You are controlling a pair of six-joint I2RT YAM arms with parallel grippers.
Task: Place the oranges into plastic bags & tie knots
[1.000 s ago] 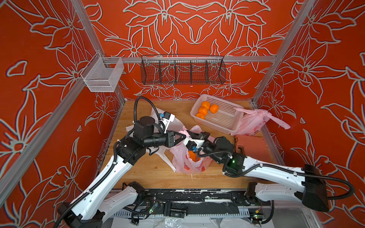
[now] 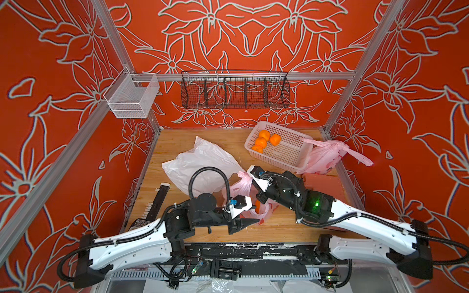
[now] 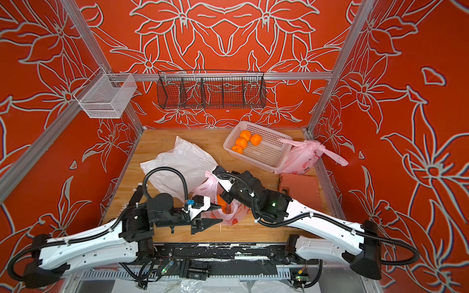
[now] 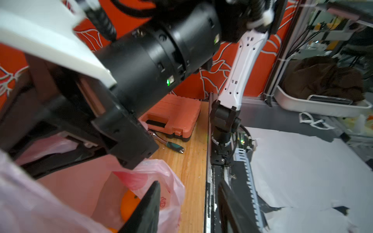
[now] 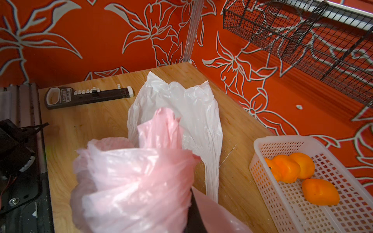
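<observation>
A pink plastic bag (image 2: 266,213) rests on the table's front middle, with an orange (image 4: 129,205) showing inside. My right gripper (image 2: 259,188) is shut at the bag's top. In the right wrist view the bunched pink plastic (image 5: 136,186) wraps around its fingers and mostly covers them; whether a layer is pinched cannot be seen. My left gripper is part open, in front of the bag, with nothing between its fingers. Several oranges (image 5: 320,192) lie in a perforated basket (image 5: 268,182). Behind the pink bag spreads an empty-looking white bag (image 2: 202,158).
Another pink bag (image 2: 325,156), its top twisted up, stands right of the basket. An orange case (image 4: 176,112) and a screwdriver (image 4: 174,146) lie at the right. A black strip-shaped tool (image 5: 91,96) occupies the left side. The back left of the table is mostly covered by the white bag.
My left gripper has gone from the bag's top toward the front of the table and opened. My right gripper has turned and shifted slightly; the bag's top is now bunched around it.
</observation>
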